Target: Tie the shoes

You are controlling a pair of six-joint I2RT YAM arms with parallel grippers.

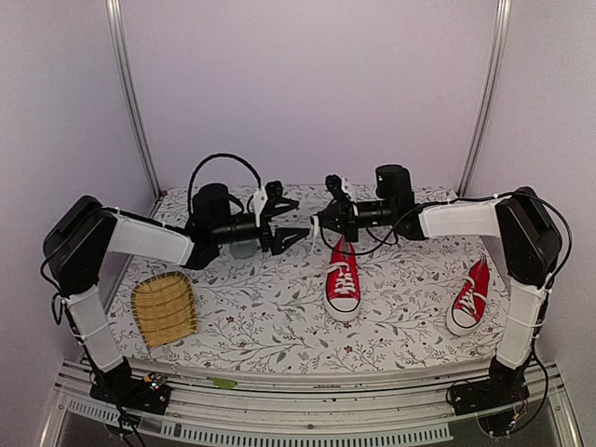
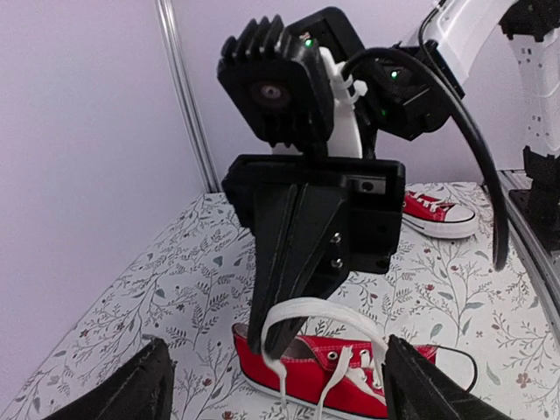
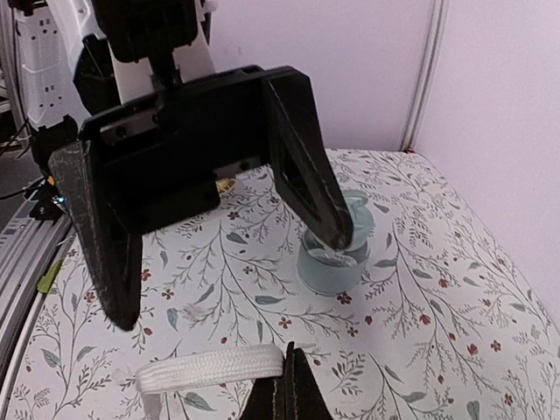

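A red shoe [image 1: 343, 284] with a white toe lies mid-table under the right gripper [image 1: 319, 221], partly covered by that arm. The right gripper is shut on a white shoelace, which leaves its fingertips as a short bend and hangs down; the same lace [image 2: 325, 308] arches in the left wrist view. Facing it, my left gripper [image 1: 300, 222] stands open, its fingers [image 2: 140, 385] wide apart, and the lace runs down between them without visibly being gripped. Below, the shoe's red side [image 2: 293, 376] shows with laces over it.
A second red shoe [image 1: 468, 300] lies at the table's right. On the left is a woven tan mat [image 1: 165, 309]. A pale blue lidded jar [image 3: 332, 267] stands behind the left gripper. The front middle of the patterned table is clear.
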